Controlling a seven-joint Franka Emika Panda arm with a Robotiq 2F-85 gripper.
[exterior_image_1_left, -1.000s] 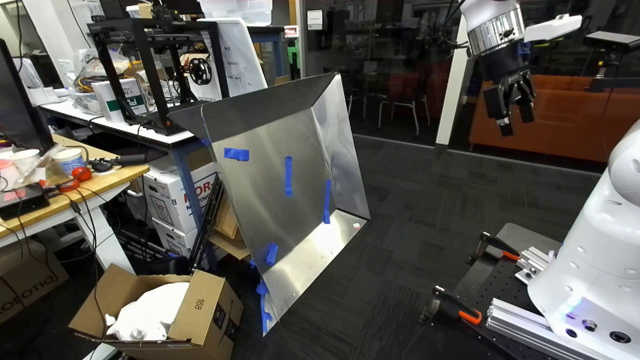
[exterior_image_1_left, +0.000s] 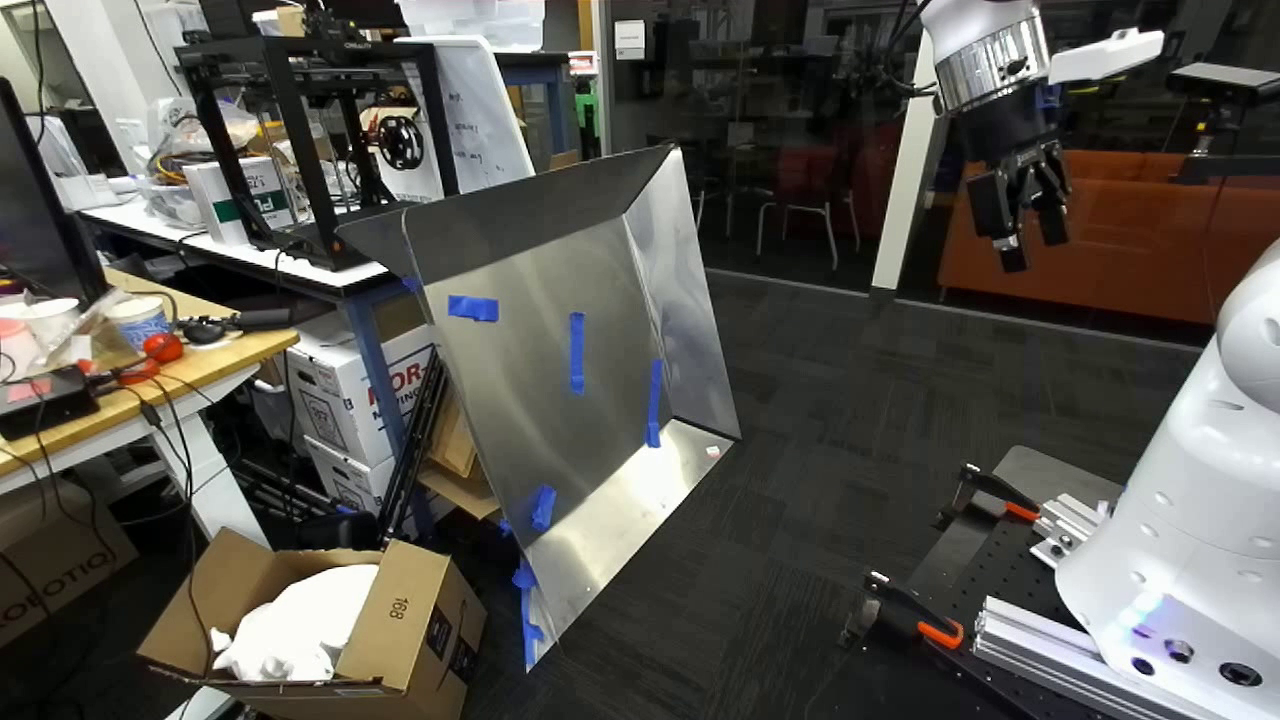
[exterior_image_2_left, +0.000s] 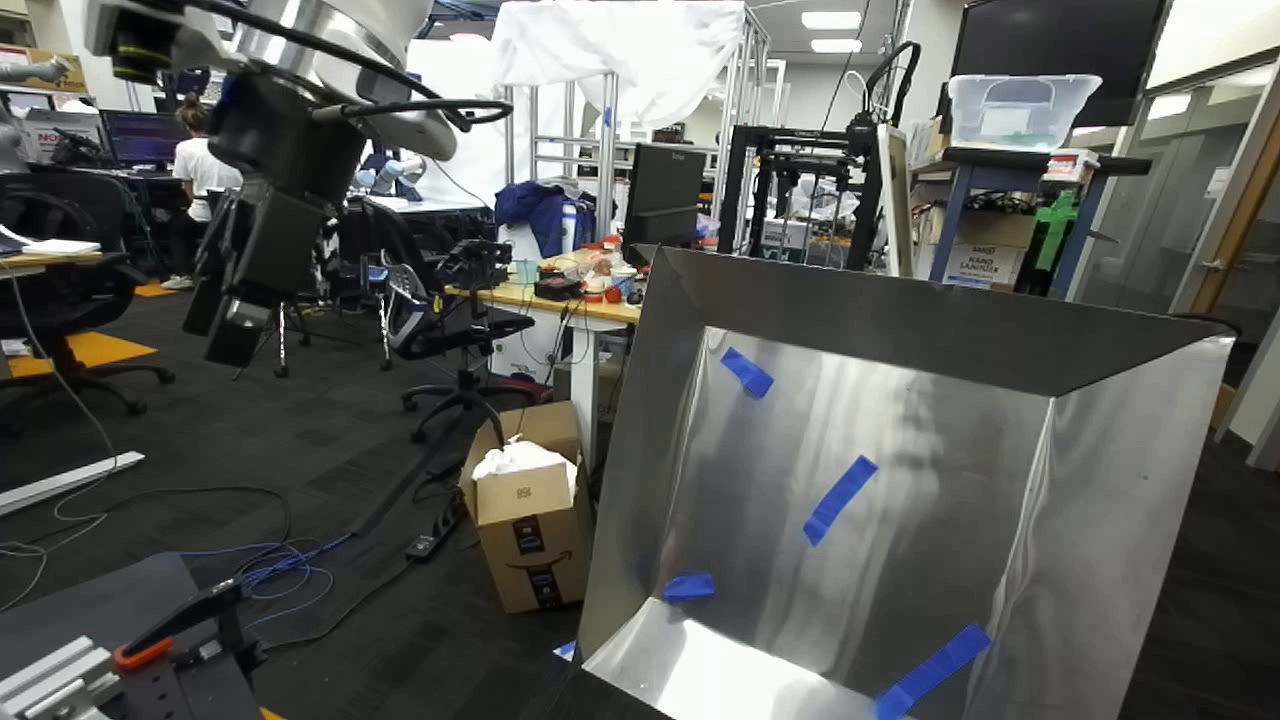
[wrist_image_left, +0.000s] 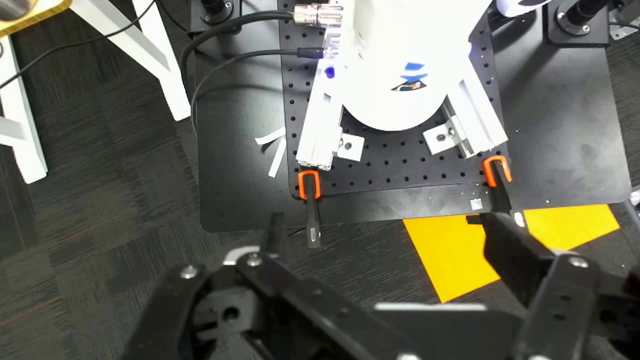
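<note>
My gripper (exterior_image_1_left: 1034, 242) hangs high in the air at the upper right of exterior view 1, beside the robot's white base. In the wrist view its fingertips (wrist_image_left: 276, 231) stand wide apart, with nothing between them. A large metal tray (exterior_image_1_left: 534, 348) leans tilted in the middle of exterior view 1, well away from the gripper. Strips of blue tape (exterior_image_2_left: 841, 499) are stuck on the tray's inner face. Exterior view 2 has the same tray (exterior_image_2_left: 1116, 528) at the right, empty apart from the tape.
An open cardboard box (exterior_image_1_left: 414, 606) holding white cloth (exterior_image_1_left: 300, 618) sits on the floor left of the tray. A cluttered wooden desk (exterior_image_1_left: 258, 346) stands behind it. Orange-handled clamps (wrist_image_left: 310, 186) grip the base plate's front edge. Dark carpet between tray and base is mostly clear.
</note>
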